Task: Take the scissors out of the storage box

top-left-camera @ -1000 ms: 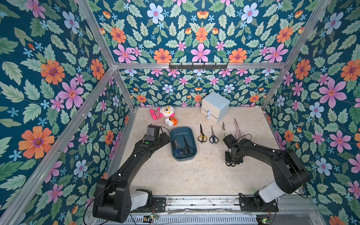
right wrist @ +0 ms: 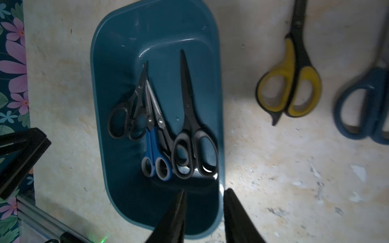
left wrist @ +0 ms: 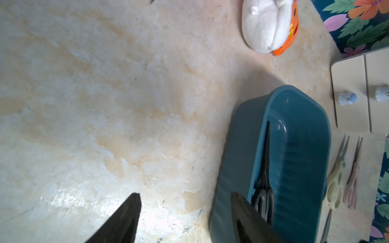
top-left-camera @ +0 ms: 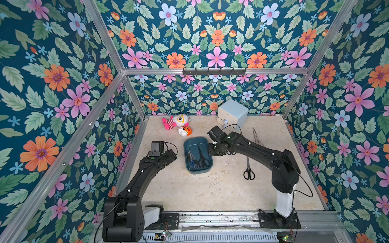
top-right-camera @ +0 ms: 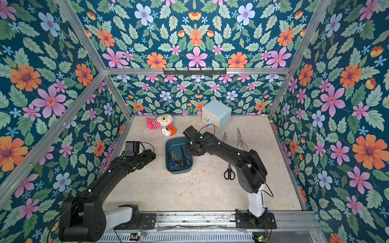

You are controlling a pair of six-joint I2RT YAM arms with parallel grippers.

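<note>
A dark teal storage box (top-left-camera: 198, 141) holds several scissors, among them black-handled scissors (right wrist: 187, 103) and blue-handled scissors (right wrist: 162, 168). My right gripper hangs open over the box's near right part, nothing between its fingers. My left gripper stands open left of the box, over bare table. Several scissors lie outside to the right, including yellow-black (right wrist: 286, 85), navy (right wrist: 360, 121), cream (left wrist: 335, 182), pink (left wrist: 351, 186) and black-handled scissors (top-right-camera: 229, 175).
A pale drawer cabinet (top-left-camera: 233, 109) stands at the back, with plush toys (top-left-camera: 178, 121) to its left. The table's front and left (top-left-camera: 162, 190) are clear.
My right arm has swung left from the scissors on the right to above the box. My left gripper has shifted a little left and toward the front.
</note>
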